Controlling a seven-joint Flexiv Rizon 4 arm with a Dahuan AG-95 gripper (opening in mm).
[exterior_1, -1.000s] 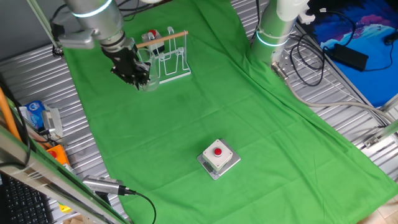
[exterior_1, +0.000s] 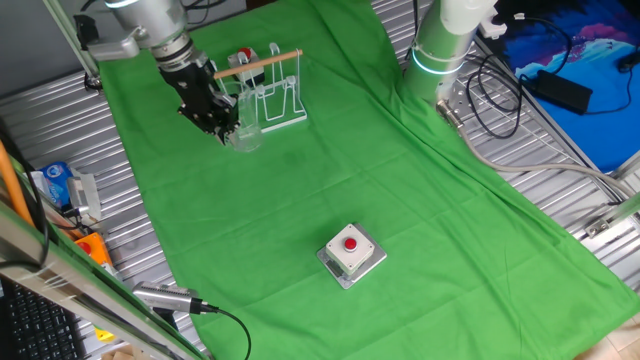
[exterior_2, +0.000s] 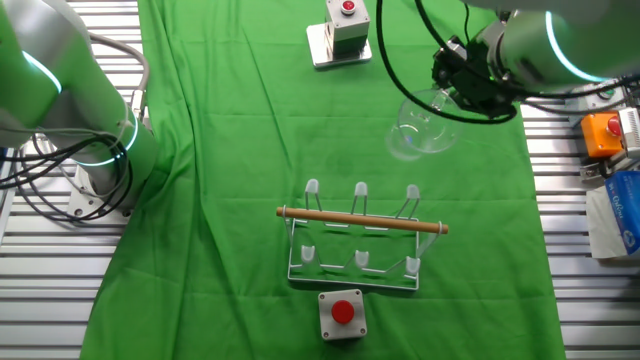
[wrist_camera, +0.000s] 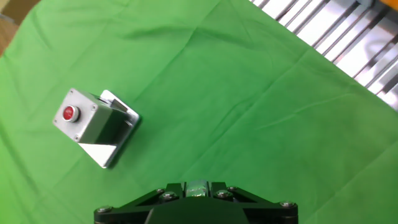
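Observation:
A clear glass cup (exterior_2: 428, 124) shows beside my gripper (exterior_2: 452, 78) in exterior view 2, behind the white wire rack (exterior_2: 352, 281) with its wooden bar (exterior_2: 362, 218). In exterior view 1 the glass is below the dark fingers, close to the rack. The wrist view shows my gripper with its fingers drawn together on a small clear, shiny piece, which looks like part of the glass; most of the cup is hidden there. Whether its base touches the cloth is hard to tell.
A grey box with a red button (exterior_1: 349, 246) stands on a metal plate toward the middle of the green cloth (exterior_1: 430, 200). Another red-button box (exterior_2: 343, 314) sits right behind the rack. Open cloth lies between the rack and the first box.
My gripper and the glass have shifted slightly in exterior view 1, a little downward in the picture, and the arm's tilt has changed. Rack and button boxes have stayed put.

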